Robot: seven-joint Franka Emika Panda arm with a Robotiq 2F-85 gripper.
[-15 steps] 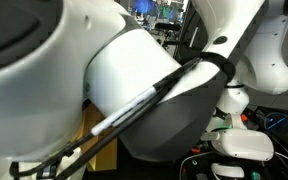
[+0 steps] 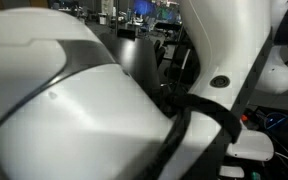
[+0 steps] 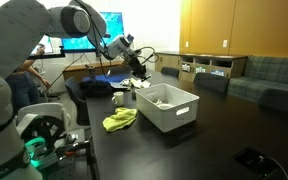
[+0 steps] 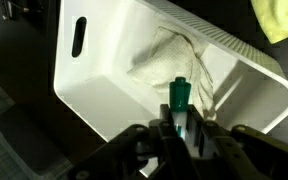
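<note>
In the wrist view my gripper is shut on a small, marker-like object (image 4: 179,94) with a green upper part and a paler part between the fingers. It appears over a white bin (image 4: 102,68), with a crumpled off-white cloth (image 4: 166,62) lying inside. How high the object is above the bin floor cannot be told. In exterior view 2 the bin (image 3: 167,119) stands on the dark table, its contents only partly visible. My gripper cannot be made out in exterior view 1, where white arm links fill the foreground.
A yellow cloth (image 3: 120,119) lies beside the bin, with a white mug (image 3: 117,99) close by. The dark table (image 3: 224,135) is largely bare to the right, except for a small black item (image 3: 252,158). My own arm (image 3: 117,45) shows at the left.
In exterior view 1 the near white arm links have swung, and the dark joint band sits lower now. More of the room behind is visible.
</note>
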